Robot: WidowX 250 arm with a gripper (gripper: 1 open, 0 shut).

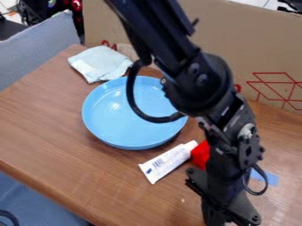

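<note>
The black gripper (218, 205) is low over the wooden table at the lower right; its fingertips are dark and partly hidden by its own body, so what lies between them is not visible. A white tube (162, 164) with blue print lies just left of the gripper. A red object (200, 152) shows behind the arm next to the tube. A light blue plate (112, 115) sits on the table to the left of the arm.
A folded pale cloth (98, 64) lies at the back left. A cardboard wall (266, 53) stands behind. A blue strip (268, 177) lies right of the gripper. The table's left part (48, 115) is otherwise clear.
</note>
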